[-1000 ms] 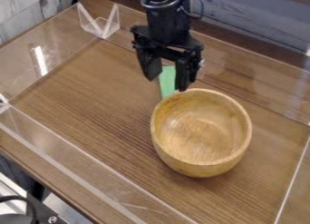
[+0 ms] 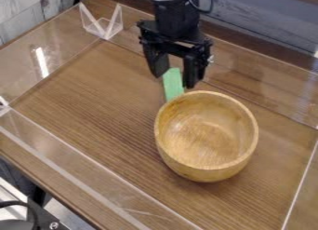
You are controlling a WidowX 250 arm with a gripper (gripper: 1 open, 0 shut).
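My black gripper (image 2: 173, 64) hangs at the upper middle, open, its two dark fingers apart above and around the upper end of a green object (image 2: 173, 84). The green object stands or lies on the wooden table just behind a large pale wooden bowl (image 2: 206, 152); its lower end meets the bowl's rim in this view. Whether the fingers touch it cannot be told.
The wooden table (image 2: 77, 113) is mostly clear on the left and right. A clear plastic piece (image 2: 102, 21) is at the back left, and a dark cable (image 2: 15, 205) lies at the lower left edge.
My gripper has risen slightly and shifted a little over the last second. The green object and the bowl look unmoved.
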